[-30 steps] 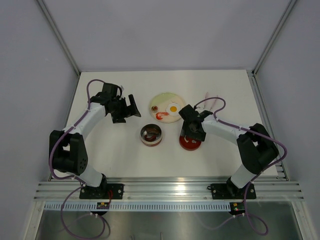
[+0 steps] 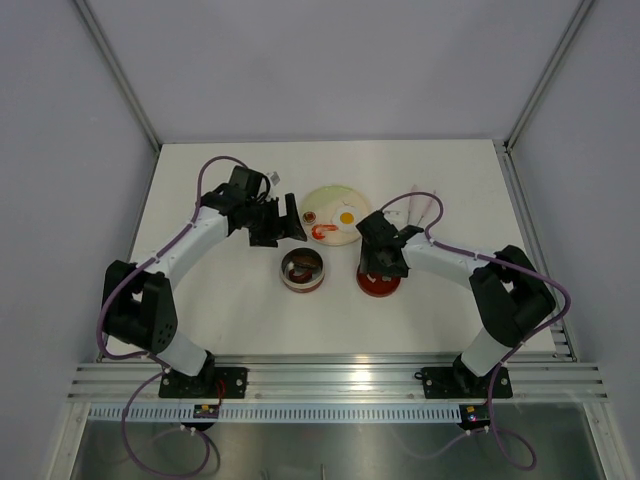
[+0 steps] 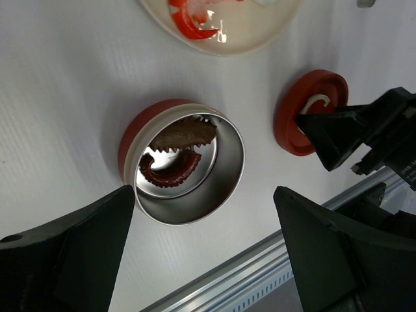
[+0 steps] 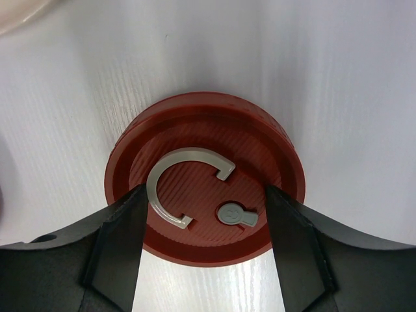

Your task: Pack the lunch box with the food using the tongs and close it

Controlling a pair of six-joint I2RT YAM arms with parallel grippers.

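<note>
The round lunch box [image 3: 136,136] stands open in the middle of the table, a brown food piece and a curled dark red one [image 3: 172,169] inside. Its red lid [image 4: 195,114] lies to the right. My right gripper is low over the lid, fingertips apart at either side of it; whether they touch it is unclear. My left gripper hangs open above and left of the box, nothing between its fingers. Behind box and lid, a plate [image 2: 335,196] holds a fried egg [image 2: 346,216], a red piece [image 3: 192,23] and a small round item [image 2: 309,217].
Pale chopstick-like sticks [image 2: 432,205] lie at the back right, beside the right arm. The table's back left and front middle are clear. A metal rail [image 2: 330,368] runs along the front edge.
My left gripper has moved right, toward the box and plate. The right gripper and the lid have shifted very slightly.
</note>
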